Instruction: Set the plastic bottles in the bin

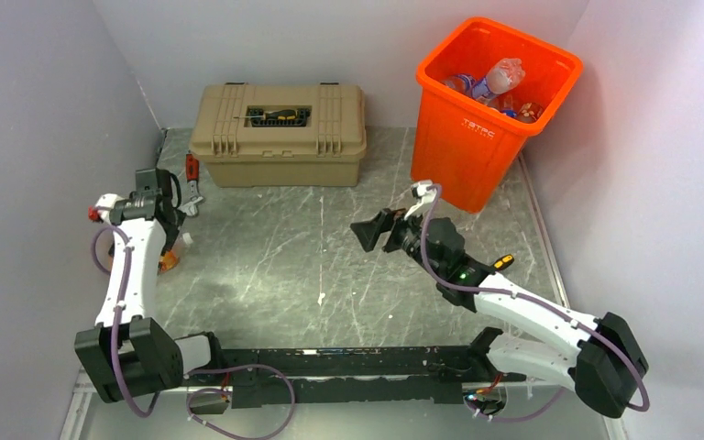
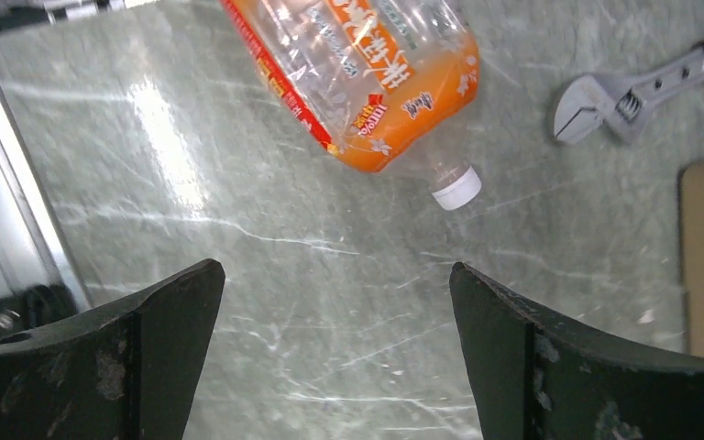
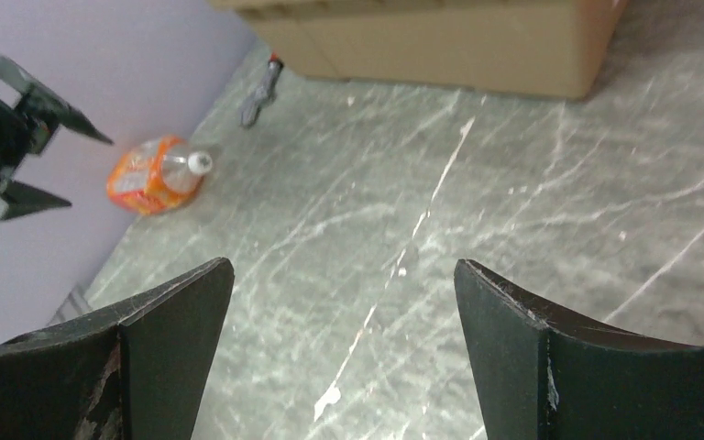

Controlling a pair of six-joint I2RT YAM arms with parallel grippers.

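An orange-labelled plastic bottle with a white cap lies on the floor at the left, mostly hidden by the left arm in the top view and whole in the right wrist view (image 3: 151,179). My left gripper hovers open over it, nothing between its fingers. My right gripper is open and empty over the middle floor, left of the orange bin (image 1: 463,156). Clear plastic bottles (image 1: 500,78) lie inside the bin.
A tan toolbox (image 1: 275,156) stands at the back. An adjustable wrench (image 1: 192,183) lies at the back left, a screwdriver (image 1: 502,263) at the right, partly behind the right arm. The middle floor is clear.
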